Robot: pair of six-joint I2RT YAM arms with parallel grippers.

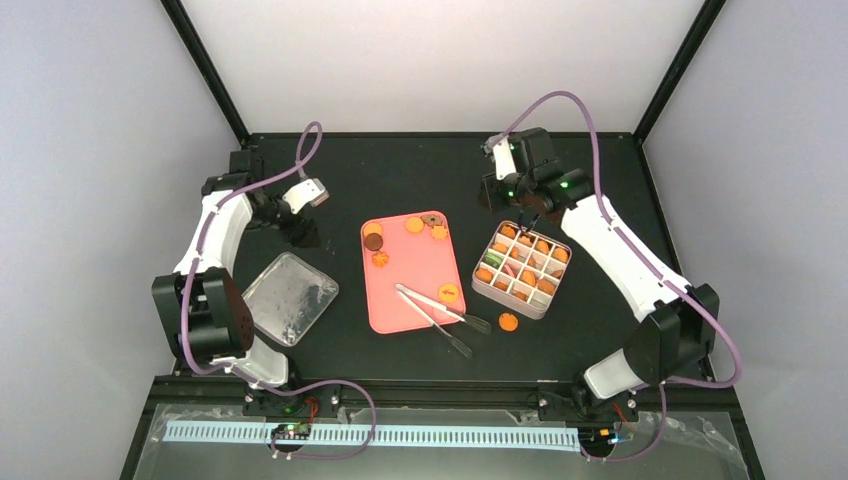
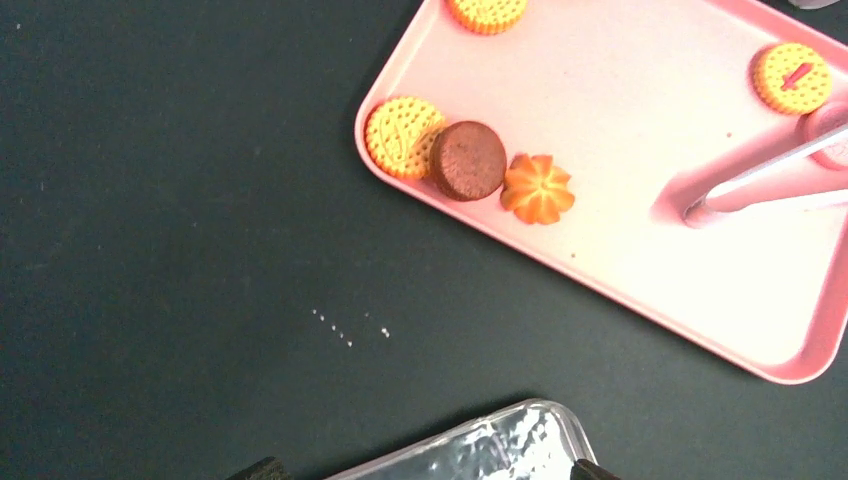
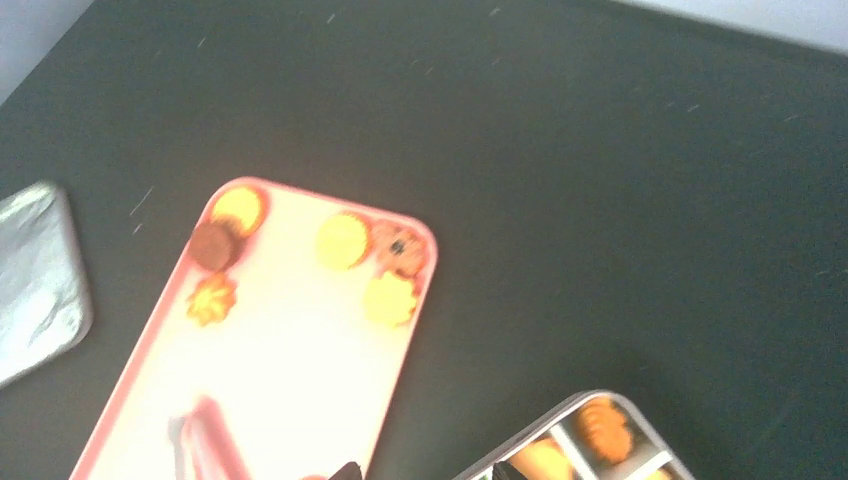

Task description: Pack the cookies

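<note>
The pink tray (image 1: 405,280) in the middle holds several cookies: a brown one (image 2: 468,160), flower-shaped ones and round ones. Tongs (image 1: 425,305) lie across its front right, tips on the table. The divided box (image 1: 520,311) to the right has cookies in many compartments. A loose cookie (image 1: 508,322) lies in front of it. My left gripper is open, empty, between the pink tray and the metal tray. My right gripper is raised behind the box, with no item visible in it; only its fingertips show in the right wrist view.
A metal tray (image 1: 290,295) lies at the left, below my left gripper. The back of the black table is clear. Purple tubes run along both arms.
</note>
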